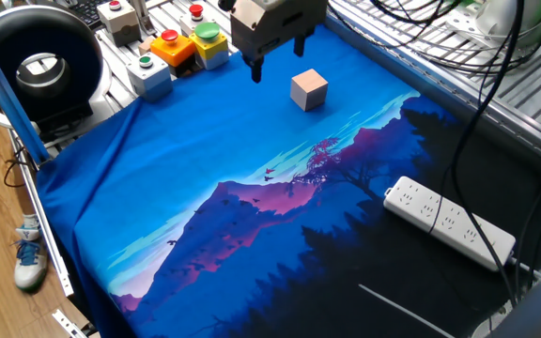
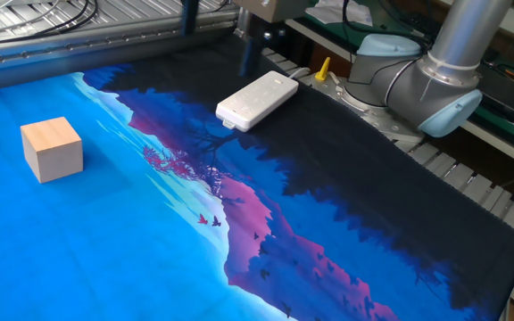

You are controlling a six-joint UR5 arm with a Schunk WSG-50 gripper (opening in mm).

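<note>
A plain wooden cube (image 1: 309, 90) rests on the blue printed cloth (image 1: 205, 141) toward its far side in exterior view 1. In exterior view 2 the same wooden cube (image 2: 53, 150) sits at the left, with nothing touching it. My gripper (image 1: 277, 63) hangs above the cloth, up and left of the cube in exterior view 1. Its two dark fingers stand well apart with an empty gap between them. Only the lower part of the gripper (image 2: 219, 37) enters exterior view 2, at the top edge and somewhat blurred.
A white power strip (image 1: 449, 222) lies on the dark part of the cloth, with black cables hanging in front. Several button boxes, including an orange one (image 1: 172, 52), line the far left edge near a black ring-shaped object (image 1: 81, 103). The cloth's middle is clear.
</note>
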